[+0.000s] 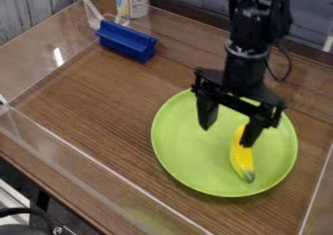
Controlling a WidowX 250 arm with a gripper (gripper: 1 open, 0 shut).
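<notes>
My black gripper [231, 115] hangs low over the green plate [189, 161], its two fingers spread apart, open. A yellow banana [242, 159] lies on the right part of the plate, its upper end under the right side of my gripper. I see nothing held between the fingers.
A blue object [128, 41] sits at the back left, with a can [131, 2] behind it at the top edge. The wooden table [85, 112] is clear left of the plate.
</notes>
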